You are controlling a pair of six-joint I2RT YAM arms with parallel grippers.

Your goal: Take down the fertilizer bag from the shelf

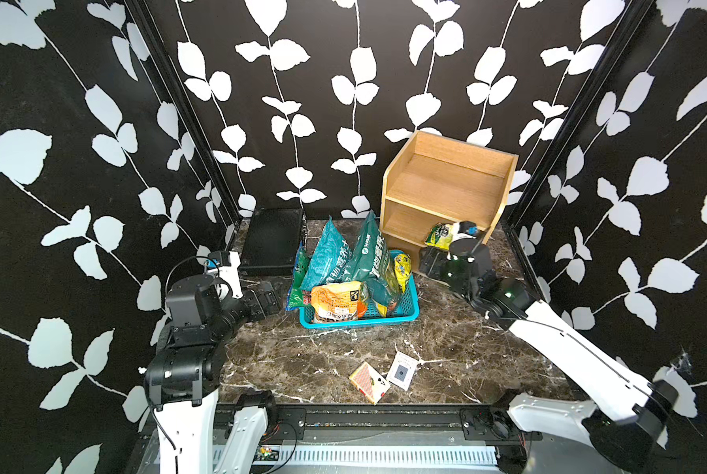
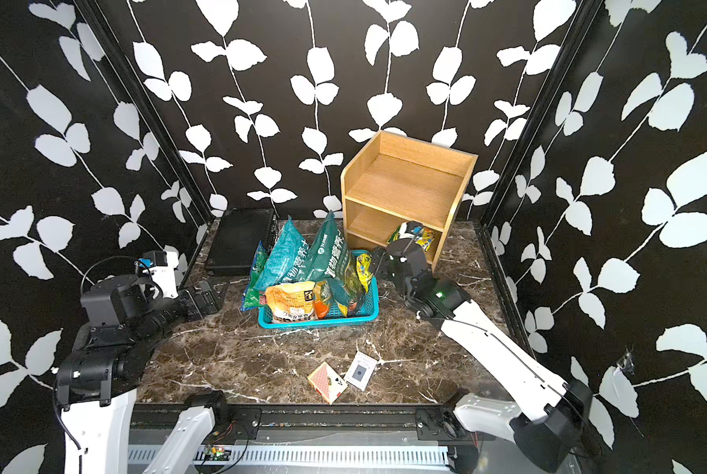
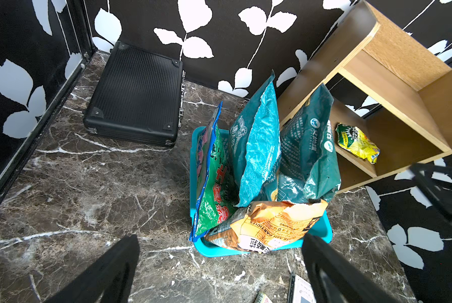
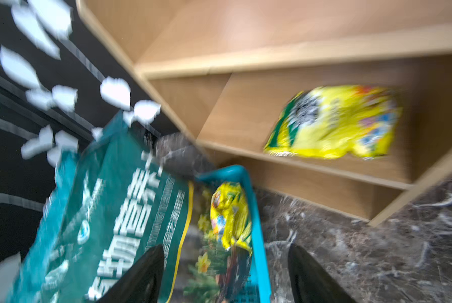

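Note:
A wooden shelf [image 1: 448, 189] stands at the back right. On its lower level lies a yellow bag [image 4: 332, 121] with green and black print, partly hidden in the top views behind my right gripper [image 1: 436, 260]. The right gripper is open in front of the shelf, above the basket's right side, nothing held; its wrist view is blurred. My left gripper [image 1: 268, 300] stands left of the basket over the table, its fingertips apart with nothing between them.
A turquoise basket [image 2: 329, 320] holds several bags, including a small yellow one [image 4: 228, 212]. A black case [image 3: 134, 91] lies back left. Two cards [image 2: 359, 371] lie at the front middle, with clear table around them.

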